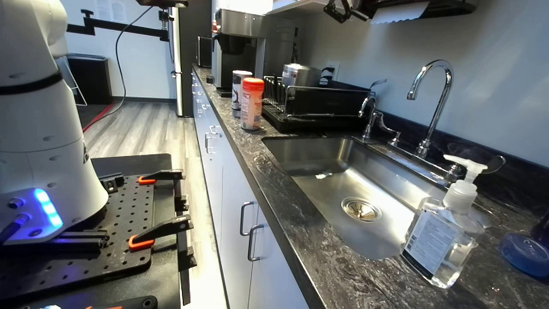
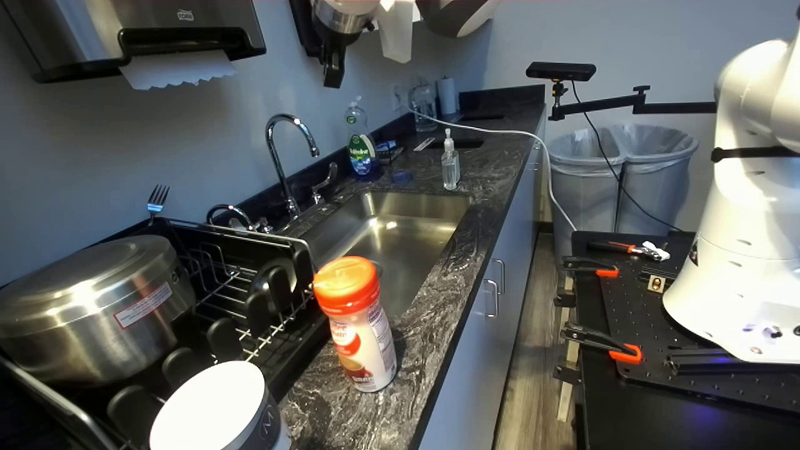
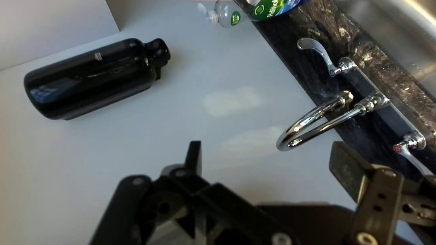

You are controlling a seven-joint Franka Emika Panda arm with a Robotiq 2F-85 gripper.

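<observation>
High above the sink, near the wall, my gripper is open with a wide gap and nothing between its fingers. Its dark shape (image 1: 345, 11) shows at the top edge of exterior view 1; exterior view 2 has the gripper (image 2: 334, 69) pointing down. A glossy black bottle-shaped object (image 3: 92, 77) appears against the pale wall in the wrist view, apart from the fingers. To the right there is the chrome faucet (image 3: 314, 122), below my gripper. A Palmolive bottle (image 2: 360, 146) stands behind the sink.
A steel sink (image 1: 329, 180) is set into the dark counter. Around it are a clear pump bottle (image 1: 437, 237), a red-capped creamer container (image 2: 358, 326) and a dish rack (image 1: 329, 100) with a steel pot (image 2: 94, 307). The paper towel dispenser (image 2: 150, 34) hangs on the wall.
</observation>
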